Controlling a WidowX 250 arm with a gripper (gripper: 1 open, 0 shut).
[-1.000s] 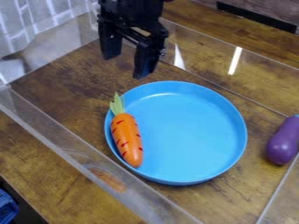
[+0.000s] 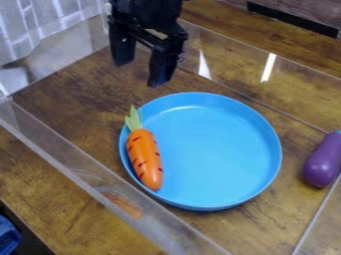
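Observation:
My black gripper (image 2: 143,62) hangs over the wooden counter at the top centre, open, above and behind a blue plate (image 2: 220,149). An orange toy carrot (image 2: 147,159) with pale green leaves lies on the left side of the plate, its leaves reaching over the rim. A purple eggplant (image 2: 322,159) lies on the counter at the far right, apart from the plate.
A clear raised edge runs along the lower left, with a small blue object (image 2: 7,237) beyond it at the corner. The wooden counter (image 2: 67,100) is bare left of the plate and behind it to the right.
The gripper has shifted very slightly; the carrot, plate and eggplant have not moved.

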